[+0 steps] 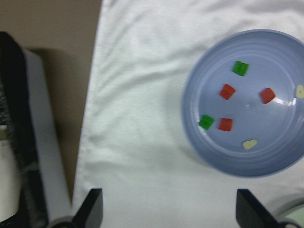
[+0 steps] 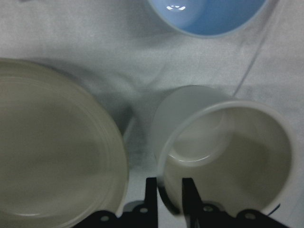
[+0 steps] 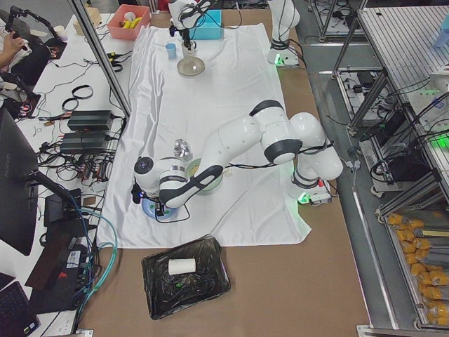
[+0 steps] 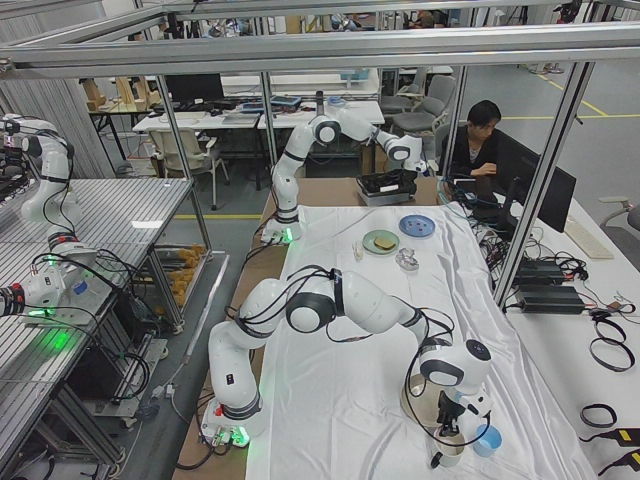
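My left gripper stands open above the cloth beside the blue plate (image 1: 223, 152), which holds several small red, green and pale pieces. A white cylinder (image 3: 182, 265) lies in the black-lined tray (image 3: 186, 295). At the other end, my right gripper is open at the rim of a white cup (image 2: 251, 161), one finger either side of its wall. A beige dish (image 2: 52, 142) and a blue cup (image 2: 209, 16) are beside that cup.
A green plate (image 4: 371, 244) with a yellow piece and a crumpled silver object (image 3: 182, 149) lie on the cloth. The middle of the cloth is fairly clear. Red (image 3: 128, 28) and light-blue (image 3: 205, 31) bins stand at the far end.
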